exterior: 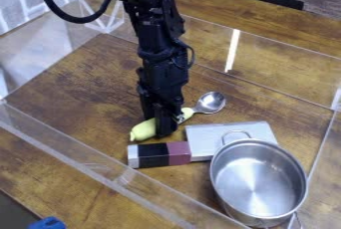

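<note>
My black gripper (160,119) is down at the wooden table, shut on a pale yellow-green object (142,131), like a toy vegetable or handle, that lies at a slant. A spoon (210,102) with a silver bowl lies just to the right, its pale handle running toward the fingers. Whether the spoon and the held object are one thing is unclear, as the fingers hide the middle.
A cleaver with a pink-and-black handle and a silver-grey blade (160,154) lies in front. A steel pot (257,183) stands at front right. A clear plastic edge runs along the lower left. The table (74,94) is clear on the left.
</note>
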